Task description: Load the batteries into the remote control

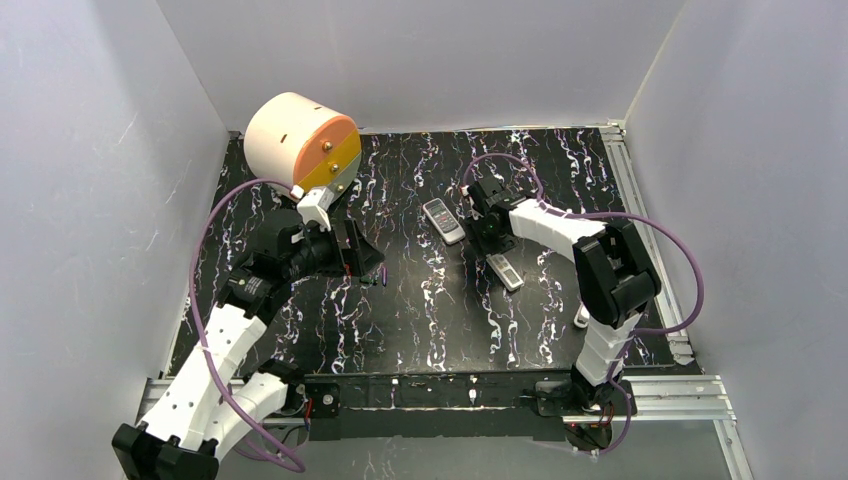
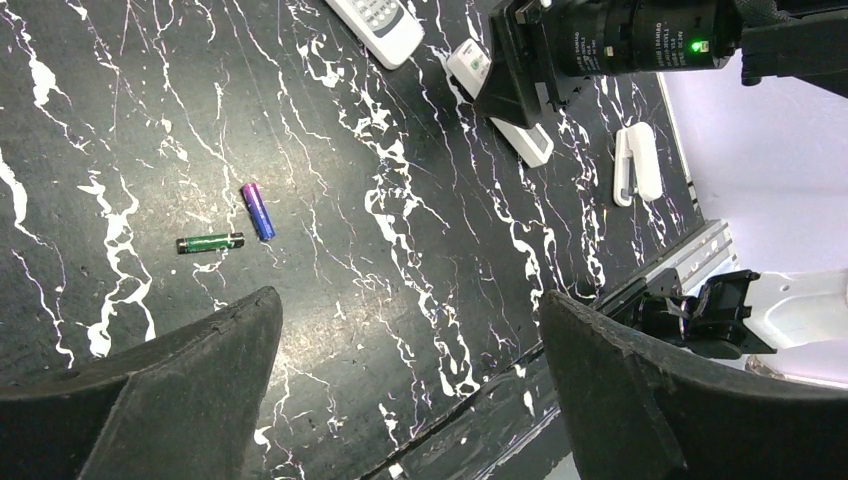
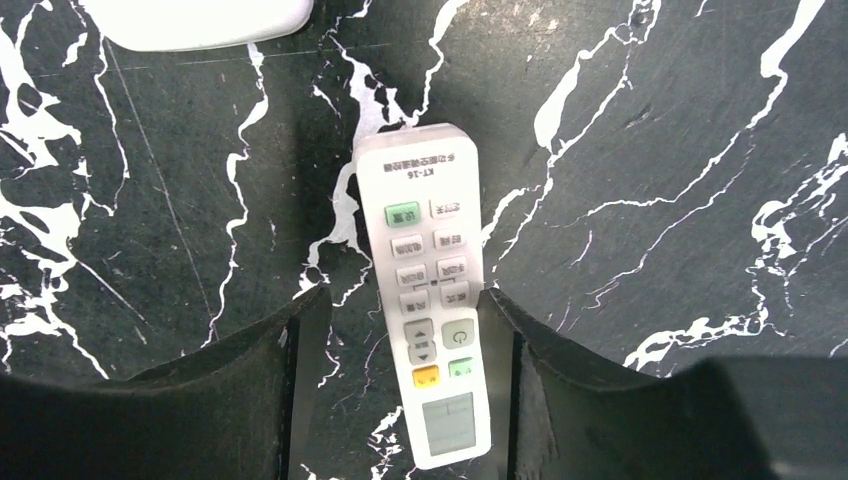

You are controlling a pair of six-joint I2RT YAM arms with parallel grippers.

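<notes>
My right gripper is part open over the narrow white remote (image 3: 432, 290), which lies face up between its fingers; I cannot tell whether they touch it. A second remote (image 1: 443, 221) lies to the upper left of that one. My left gripper hangs open with nothing between its fingers, above the tabletop near a green battery (image 2: 210, 243) and a purple battery (image 2: 256, 211).
A round cabinet (image 1: 290, 140) with coloured drawers stands at the back left. A white stapler (image 2: 640, 160) lies near the right edge. The front middle of the marble top (image 1: 420, 330) is clear.
</notes>
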